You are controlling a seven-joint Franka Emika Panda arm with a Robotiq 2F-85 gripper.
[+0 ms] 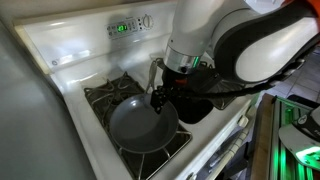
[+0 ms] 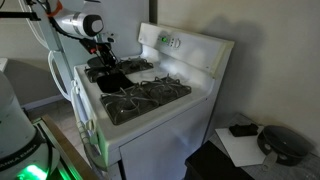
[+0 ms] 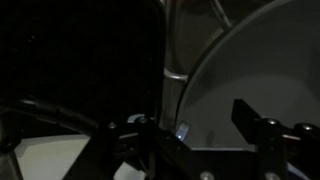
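Note:
A round grey frying pan (image 1: pixel 140 125) rests on the left burners of the white stove, its handle pointing toward the back. My gripper (image 1: pixel 160 98) is over the pan's right edge. In the wrist view the pan (image 3: pixel 265 75) fills the right side, and its curved rim runs through the gap of my gripper. The fingers (image 3: pixel 243 118) stand apart, and nothing is visibly clamped between them. Contact with the rim cannot be made out. To the right of the frying pan lies a black pan (image 1: pixel 195 109), partly hidden by the arm.
Bare burner grates (image 2: pixel 145 97) cover the other side of the stove (image 2: pixel 165 125). The control panel (image 1: pixel 120 32) rises along the back. On the counter by the wall sit another dark pan (image 2: pixel 285 143) and a white sheet (image 2: pixel 240 147).

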